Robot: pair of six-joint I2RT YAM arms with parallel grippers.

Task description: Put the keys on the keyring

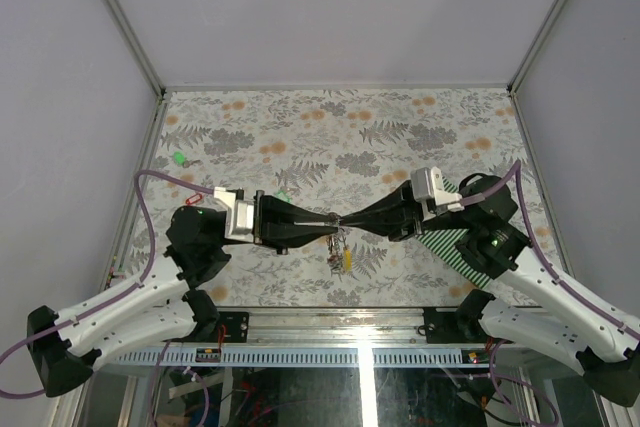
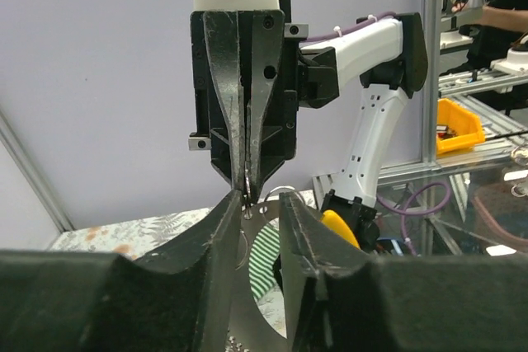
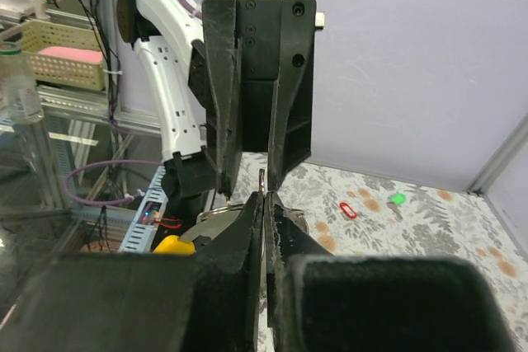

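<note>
My right gripper is shut, with a thin metal bit of the keyring (image 3: 262,180) showing at its tips. Facing it, my left gripper stands partly open, a narrow gap between its fingers. In the top view, the tips of both grippers meet above the mat. From there hangs a bunch of keys (image 1: 335,250), with a yellow-headed key (image 1: 347,260) at its lower right. Grey flat metal (image 2: 247,307) fills the space below the tips in the left wrist view. Which key hangs on which ring cannot be made out.
On the patterned mat (image 1: 320,147) lie a green-headed key (image 1: 180,159) and a red item (image 1: 194,199) at left. Another green item (image 1: 283,195) lies behind the left gripper. A green-striped cloth (image 1: 455,252) is under the right arm. The mat's back half is mostly clear.
</note>
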